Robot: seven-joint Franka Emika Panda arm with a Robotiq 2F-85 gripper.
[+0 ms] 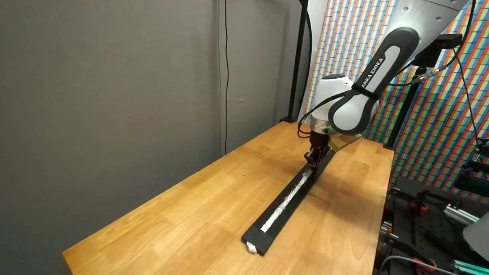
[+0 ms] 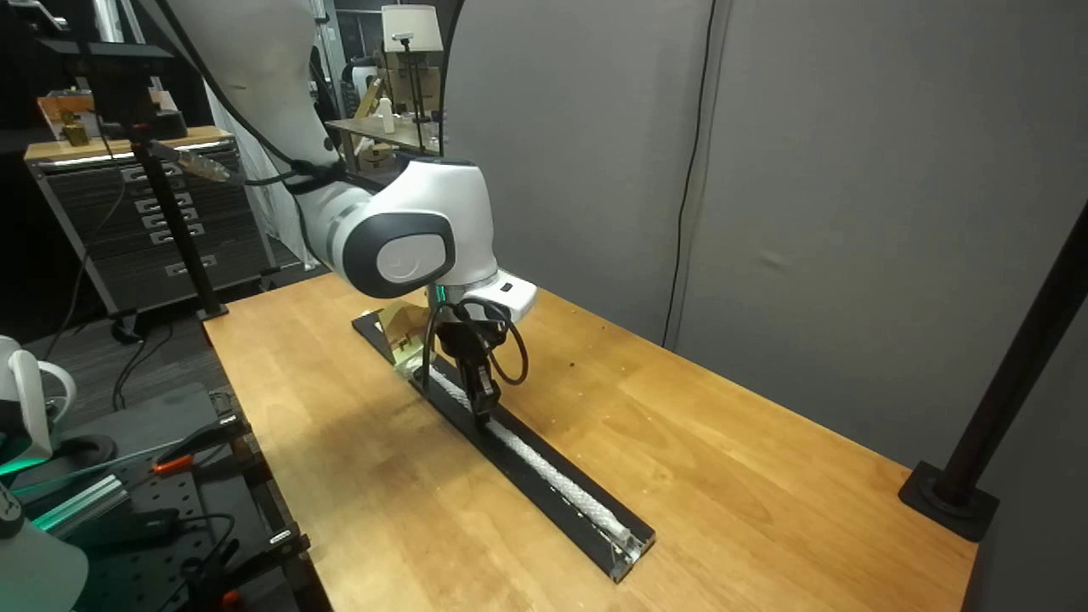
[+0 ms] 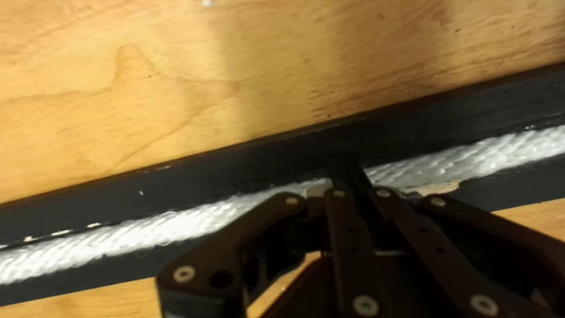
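Observation:
A long black channel board (image 1: 279,201) lies on the table, and a white braided rope (image 1: 289,199) runs along its groove. My gripper points down over the middle stretch of the board. In the wrist view its fingers (image 3: 349,228) are closed together, with nothing visible between them. Their dark tips stand at the rope's upper edge in that view, hiding a short piece of it. Whether the tips touch rope or board I cannot tell. Left and right of the fingers, the rope (image 3: 132,233) lies in the groove.
A yellowish-brown piece (image 2: 405,331) shows by the board's far end, close to the arm. The wooden table (image 1: 183,220) is clear on both sides of the board. A black post (image 2: 969,449) stands at the table's edge, and a grey wall (image 1: 137,91) borders it.

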